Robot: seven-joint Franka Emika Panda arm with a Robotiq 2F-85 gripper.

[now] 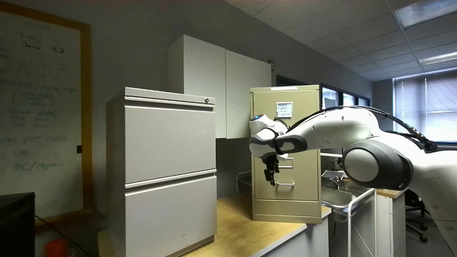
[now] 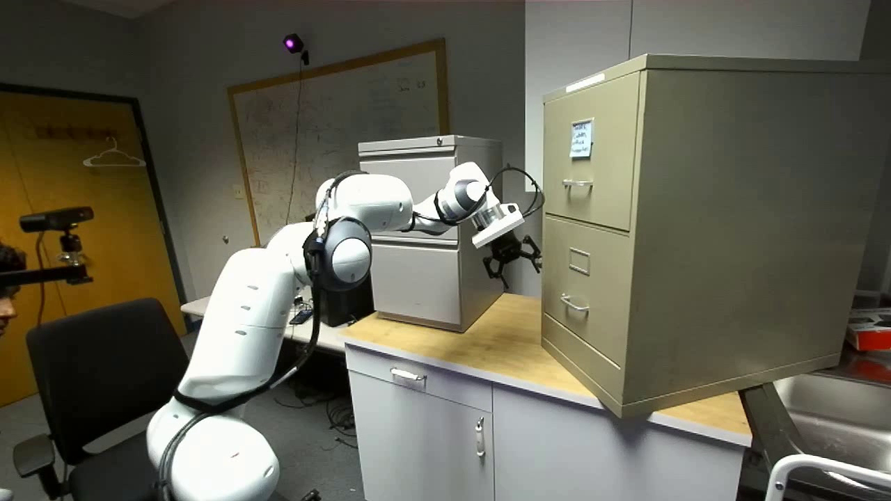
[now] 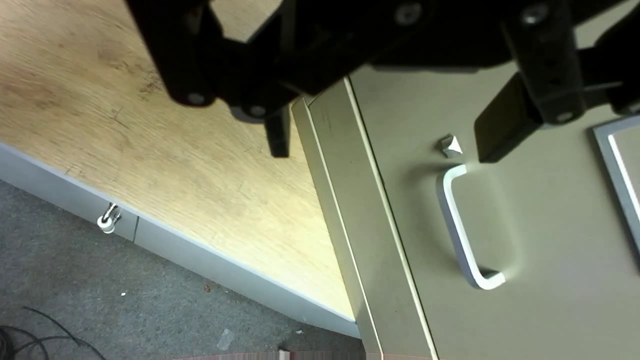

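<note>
My gripper is open, with nothing between its spread fingers. It stands before the tan file cabinet (image 1: 286,210), at the height of its lower drawer in the exterior views. That drawer's silver handle (image 3: 462,231) lies beyond and below the fingertips in the wrist view, clear of them; a small knob (image 3: 451,146) sits near one end of it. In the second exterior view the gripper (image 2: 518,268) hangs left of the lower drawer (image 2: 589,288). Both drawers look closed, and the upper one carries a label (image 2: 582,139) above its handle (image 2: 577,183).
A light grey two-drawer cabinet (image 1: 170,145) stands on the same wooden counter (image 3: 198,180). Bare counter lies between the two cabinets. Wall cupboards (image 1: 247,90) hang behind, and a sink (image 1: 338,197) is beside the tan cabinet.
</note>
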